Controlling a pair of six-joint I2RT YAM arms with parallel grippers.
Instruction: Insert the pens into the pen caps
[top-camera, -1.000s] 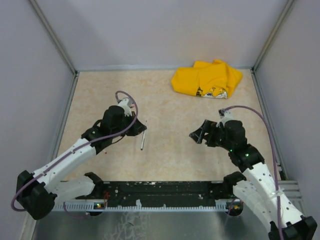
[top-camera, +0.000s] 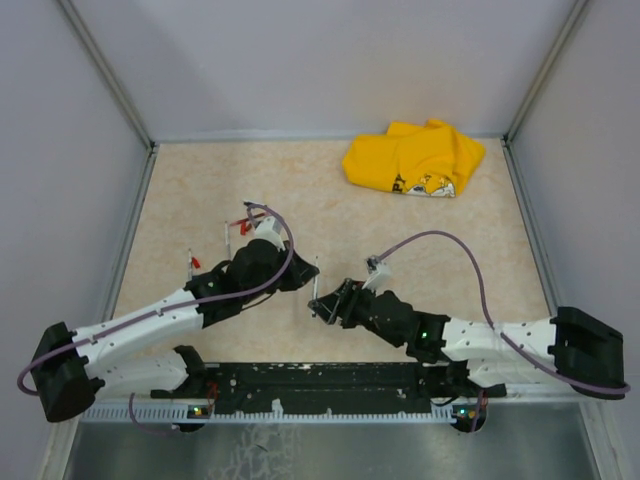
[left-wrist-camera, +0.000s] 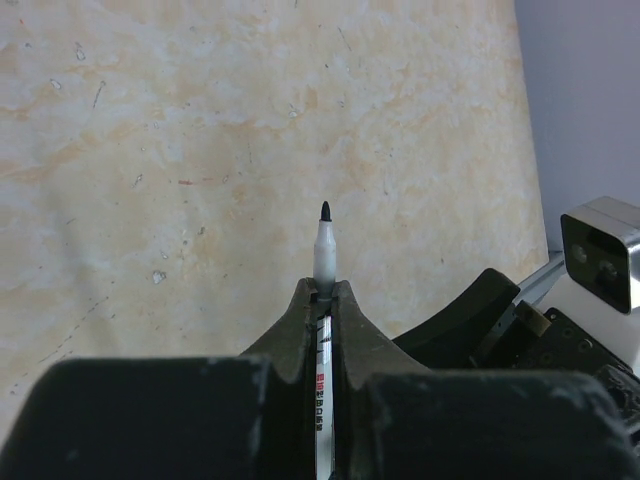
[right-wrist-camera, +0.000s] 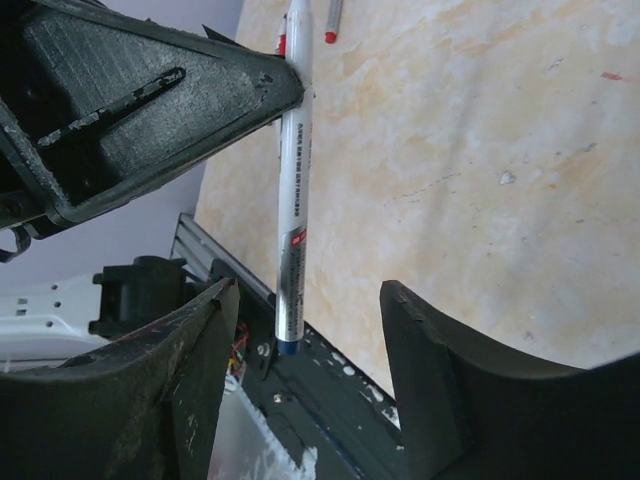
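Observation:
A white pen (left-wrist-camera: 325, 245) with a bare dark tip stands out from my left gripper, which is shut on it. In the right wrist view the same pen (right-wrist-camera: 293, 205) hangs from the left fingers (right-wrist-camera: 265, 90), its blue-ended tail pointing down. My right gripper is open, its two fingers apart on either side of the pen's lower end; whether either touches it does not show. From above, both grippers meet near the table's middle, the right one (top-camera: 320, 305) at the pen's near end. Red caps (top-camera: 245, 228) lie behind the left arm.
More pens (top-camera: 227, 240) lie on the left of the table, partly behind the left arm. A yellow cloth (top-camera: 415, 160) is crumpled at the back right. Bare tabletop (top-camera: 440, 225) stretches across the middle and right.
My right gripper has come left and nearer the front, up to the pen's lower end. The left gripper has shifted a little right with the pen.

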